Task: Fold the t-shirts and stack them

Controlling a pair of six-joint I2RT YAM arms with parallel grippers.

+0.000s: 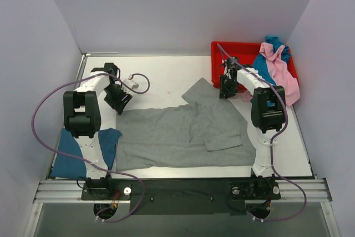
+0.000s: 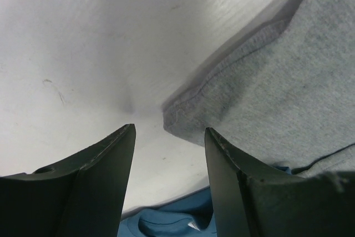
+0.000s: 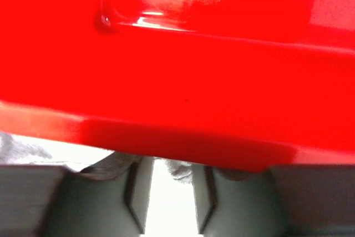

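A grey t-shirt [image 1: 166, 131] lies spread on the white table. My left gripper [image 1: 123, 101] hangs open above its upper left corner [image 2: 188, 115], nothing between its fingers. A blue folded cloth [image 1: 83, 154] lies at front left, also at the bottom of the left wrist view [image 2: 172, 220]. My right gripper [image 1: 227, 90] is at the front wall of the red bin, over the grey shirt's upper right; in the right wrist view its blurred fingers stand apart below the bin [image 3: 183, 81].
The red bin [image 1: 219, 54] stands at back right with pink [image 1: 280, 67] and blue cloths hanging over its right side. The back left of the table [image 1: 150, 76] is clear. Walls enclose the table.
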